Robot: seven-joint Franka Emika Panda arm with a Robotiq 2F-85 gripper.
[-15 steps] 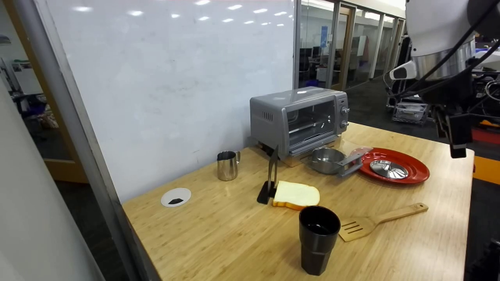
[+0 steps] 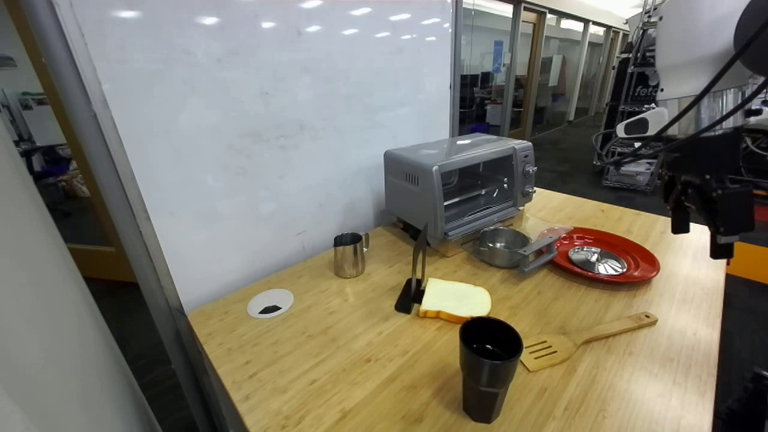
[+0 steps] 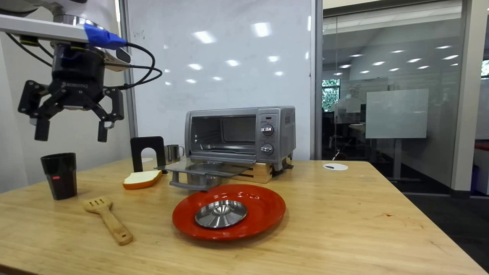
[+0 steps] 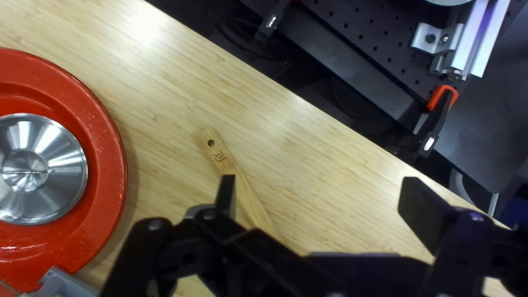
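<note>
My gripper (image 3: 71, 133) stands open high above the table, its two fingers wide apart and nothing between them. In the wrist view a wooden spatula (image 4: 250, 195) lies flat below, its slotted head hidden behind the gripper. The whole spatula (image 2: 579, 341) shows in exterior view 1, to the right of a black cup (image 2: 489, 367) that stands upright. A slice of bread (image 2: 455, 300) rests beside a black bookend (image 2: 414, 277). On the red plate (image 3: 270, 204) lies a round metal lid (image 3: 221, 214).
The grey toaster oven (image 3: 240, 133) has its glass door lowered over a metal pot (image 2: 501, 246). Near the whiteboard stands a steel pitcher (image 2: 350, 255). Bare table lies at the left in exterior view 1 and at the right in exterior view 2.
My arm and gripper have shifted and turned at the right of exterior view 1, so both fingers now show there. The objects on the table have stayed in place.
</note>
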